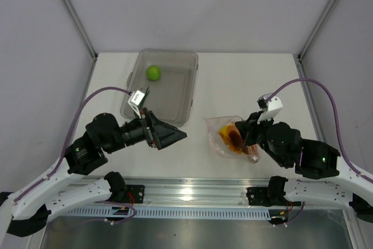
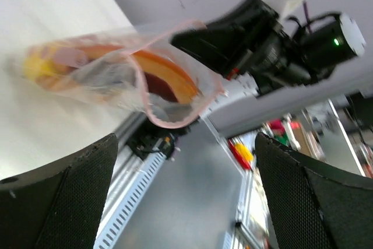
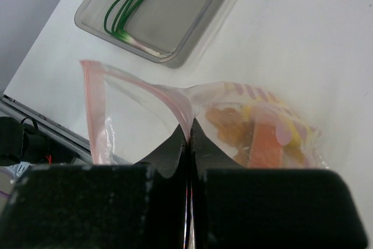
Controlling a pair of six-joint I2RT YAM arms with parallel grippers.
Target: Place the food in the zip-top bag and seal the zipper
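Observation:
The clear zip top bag [image 1: 221, 138] with pink edges and orange and yellow food inside [image 2: 163, 80] lies right of centre near the table's front. My right gripper is shut on the bag's rim, which runs into its fingertips in the right wrist view. My left gripper [image 1: 166, 135] stands open left of the bag, apart from it; in the left wrist view its two fingers frame the bag beyond them.
A grey tray [image 1: 178, 80] at the back left holds a green round item [image 1: 153, 73] and green onions [image 3: 128, 13]. The back right of the white table is clear. The front edge has a metal rail.

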